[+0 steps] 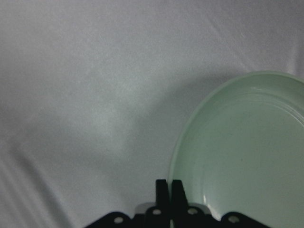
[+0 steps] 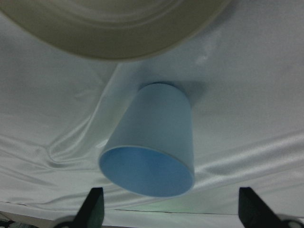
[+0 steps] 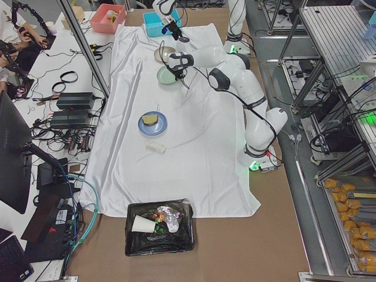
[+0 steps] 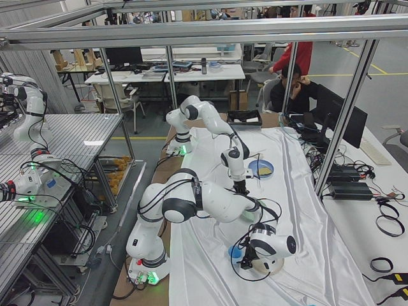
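My left gripper is shut on the rim of a pale green plate [image 1: 242, 142], also seen toward the far end of the table in the camera left view beside a beige dish [image 3: 159, 54]. My right gripper is open above a light blue cup [image 2: 156, 118], which lies tapered in view beneath the beige dish's rim [image 2: 128, 45], with nothing between the fingers. A blue plate [image 3: 161, 122] with a slice of bread on it sits nearer the middle of the cloth, beside a small white roll [image 3: 155, 146].
A black lined bin [image 3: 132, 235] with rubbish stands at the near end. A blue bin [image 3: 151, 23] is at the far end, a red bin [image 3: 108, 17] on the side table. The cloth's near half is mostly clear.
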